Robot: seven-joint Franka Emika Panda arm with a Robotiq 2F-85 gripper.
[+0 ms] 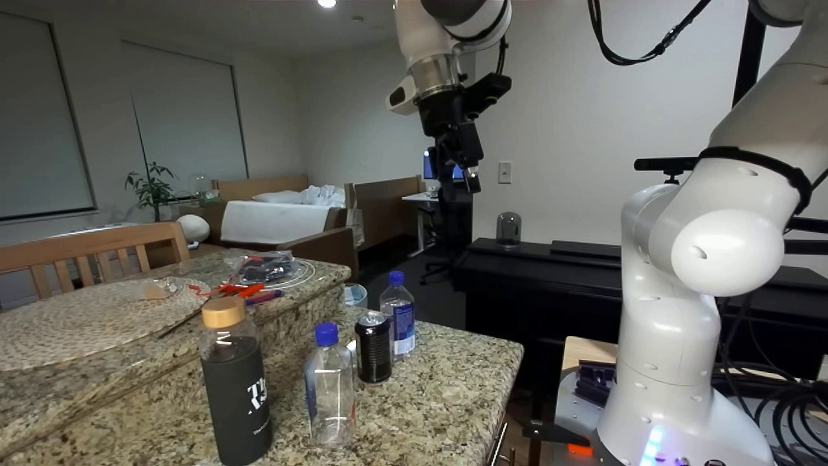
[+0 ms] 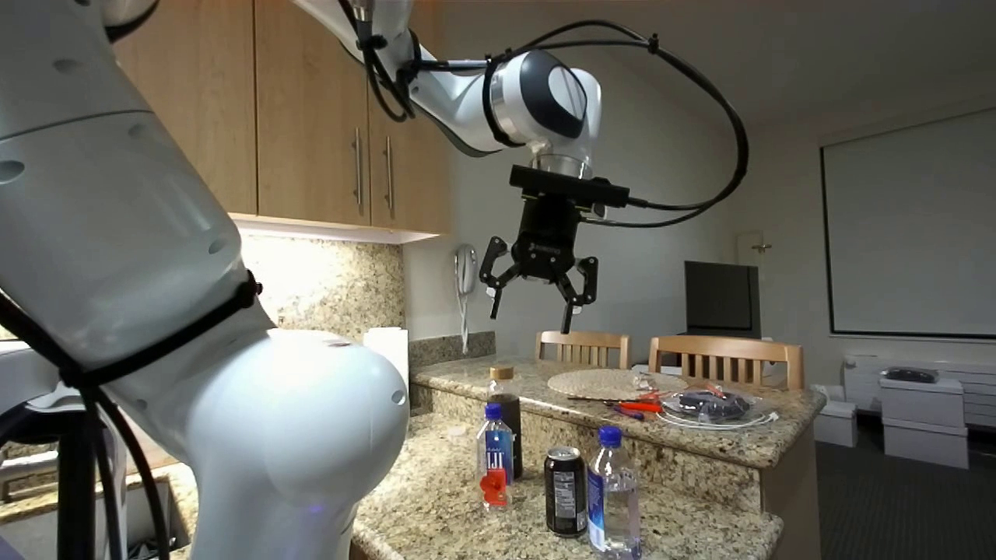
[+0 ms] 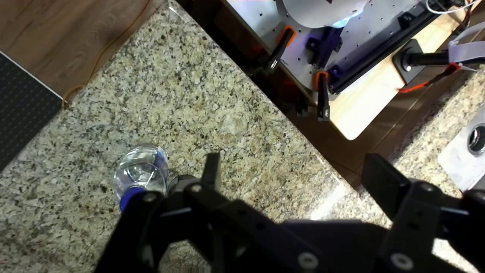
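My gripper (image 2: 532, 322) hangs high above the counter, its fingers spread wide and nothing between them. A clear bottle with a blue cap (image 1: 330, 388) and a dark bottle with a wooden lid (image 1: 237, 396) stand upright on the granite counter. Farther back stand a black can (image 1: 374, 349) and a second blue-capped bottle (image 1: 400, 322), side by side. From the other side, the can (image 2: 565, 495) shows between the two blue-capped bottles. The wrist view has one clear bottle (image 3: 141, 170) beside the open fingers; part of the can is hidden by the gripper.
A raised granite ledge (image 2: 775, 439) runs behind the bottles, bearing a woven mat (image 2: 607, 383) and a bagged dark bundle with cable (image 2: 714, 405). Bare counter (image 3: 218, 100) lies near the robot's base, ending at an open gap.
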